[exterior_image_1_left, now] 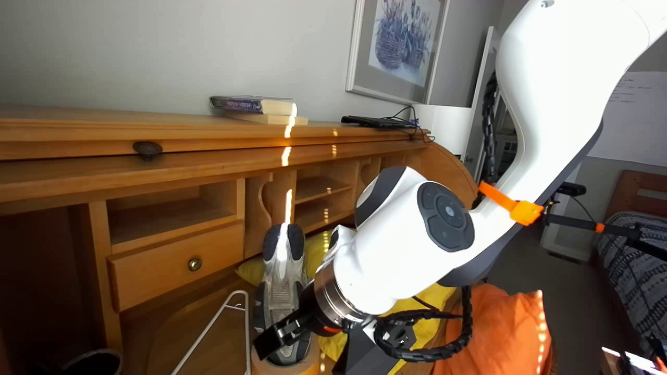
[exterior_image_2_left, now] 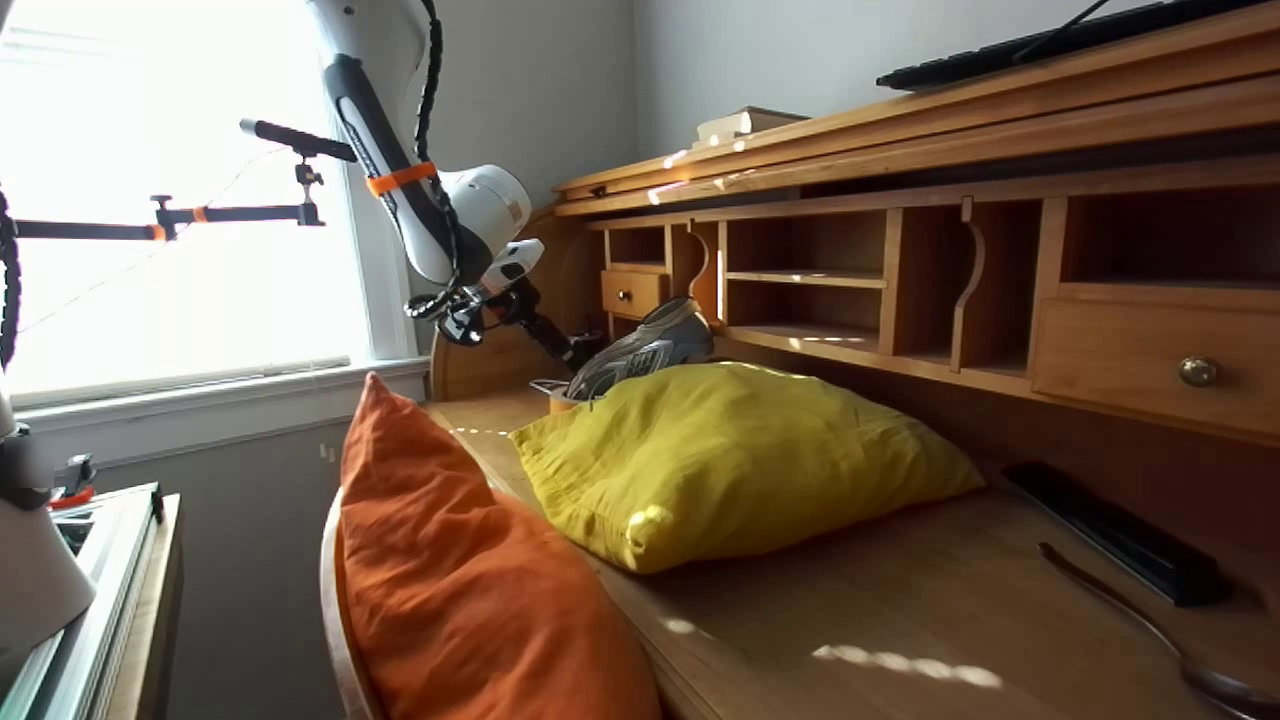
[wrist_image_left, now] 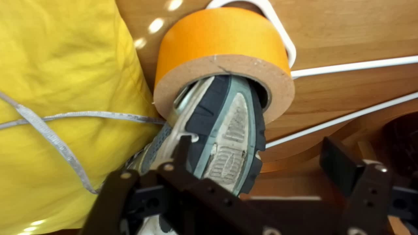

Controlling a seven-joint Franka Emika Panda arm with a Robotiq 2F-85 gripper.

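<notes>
A grey and white sneaker (exterior_image_1_left: 281, 284) stands tilted, one end inside an orange tape roll (wrist_image_left: 221, 35) on the desk. Its sole (wrist_image_left: 231, 145) faces up in the wrist view. In exterior view 2 the sneaker (exterior_image_2_left: 648, 350) slants upward toward the shelves behind the yellow pillow. My gripper is open low beside the shoe, close to the roll. One finger (wrist_image_left: 182, 154) overlaps the shoe's side in the wrist view; the other finger (wrist_image_left: 339, 164) is apart from it, across a gap. Whether either one touches the shoe I cannot tell.
A yellow pillow (exterior_image_2_left: 744, 456) lies against the shoe's side, and an orange pillow (exterior_image_2_left: 468, 588) leans at the desk's front. White hanger wires (wrist_image_left: 352, 66) run beside the roll. Cubbies and a drawer (exterior_image_1_left: 178, 265) rise behind. A dark cup (exterior_image_1_left: 94, 362) stands at left.
</notes>
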